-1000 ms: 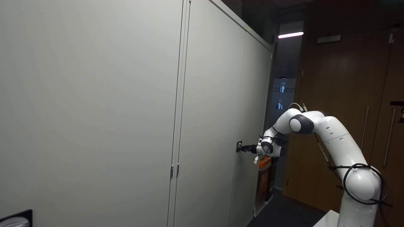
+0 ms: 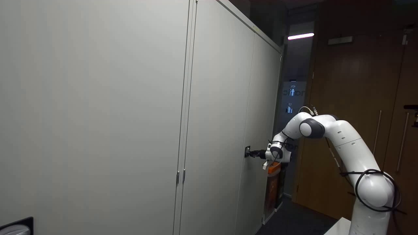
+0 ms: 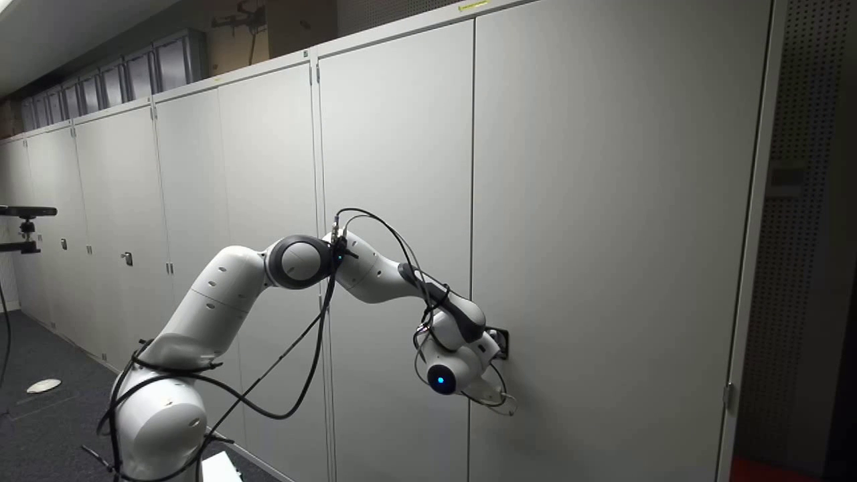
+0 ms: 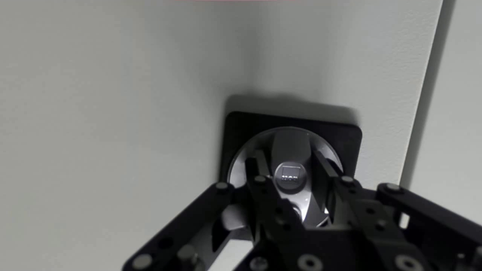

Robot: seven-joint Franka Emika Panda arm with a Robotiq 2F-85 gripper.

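Observation:
A grey turn handle (image 4: 291, 151) with a round lock button sits in a round metal recess on a square black plate (image 4: 241, 122), fixed to a pale grey cabinet door (image 4: 122, 126). My gripper is shut on this handle, one dark finger (image 4: 319, 174) along each side of it. The handle's lower end is partly covered by the gripper linkage. Exterior view 1 has the gripper (image 2: 252, 154) reaching straight to the black plate (image 2: 247, 151). In exterior view 2 the wrist hides the fingers, and only part of the plate (image 3: 503, 344) shows. The door looks closed.
A narrow seam (image 4: 427, 95) separates this door from the neighbouring one, right of the handle in the wrist view. More closed cabinets (image 3: 116, 185) run along the wall. Black cables (image 3: 301, 377) loop around the arm. An orange object (image 2: 274, 168) stands beyond the cabinet.

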